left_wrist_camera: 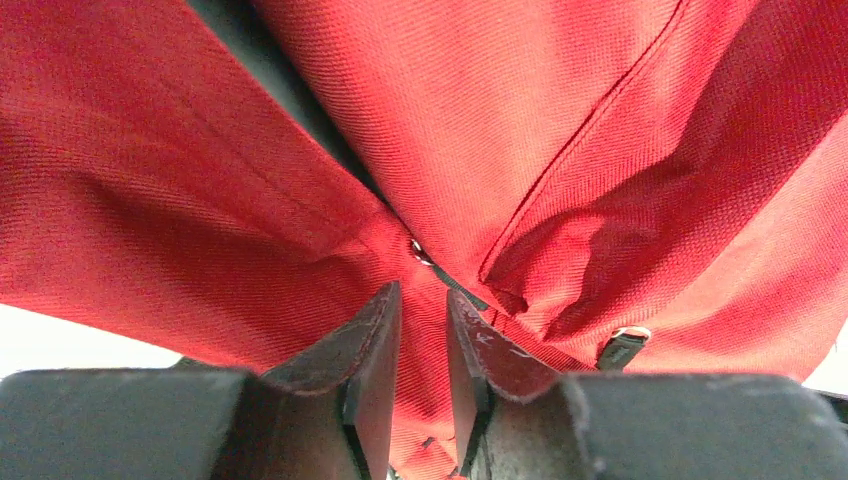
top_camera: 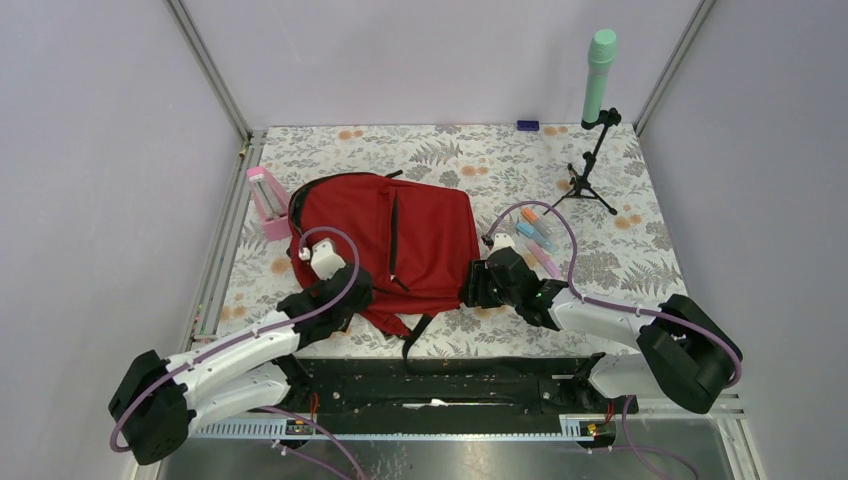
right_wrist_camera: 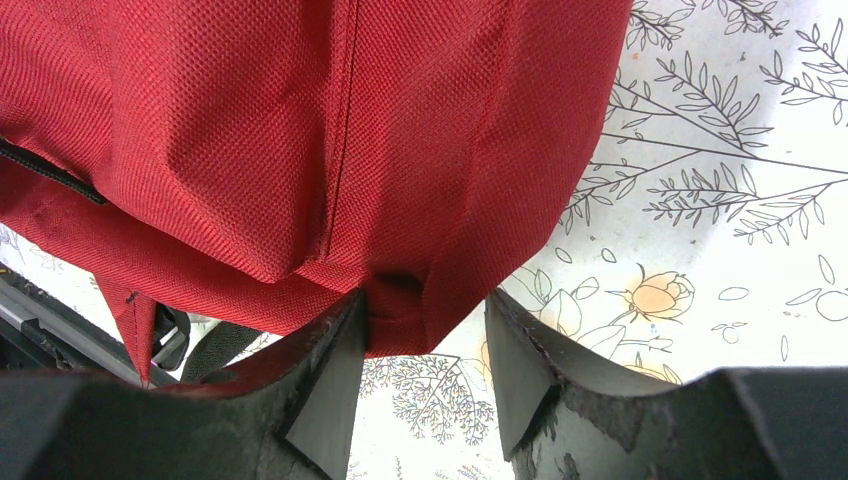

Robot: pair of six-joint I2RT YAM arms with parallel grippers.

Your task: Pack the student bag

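A red bag (top_camera: 430, 232) lies flat on the patterned table, its black-edged opening toward the left. Over its lower left part hangs my left gripper, fingers a little apart and nothing held between them. A small metal zipper pull with a dark tab (left_wrist_camera: 421, 253) shows just beyond those fingertips, at the end of a dark zipper line. At the bag's lower right corner, my right gripper is closed on the red fabric (right_wrist_camera: 400, 335). A second zipper pull (left_wrist_camera: 622, 345) is visible to the right in the left wrist view.
A pink holder (top_camera: 275, 225) with a clear bottle stands left of the bag. Several coloured markers (top_camera: 543, 258) lie to the right, beyond the right gripper. A black tripod (top_camera: 587, 180) carries a green microphone (top_camera: 598, 75); a dark blue block (top_camera: 527, 125) sits at the back edge.
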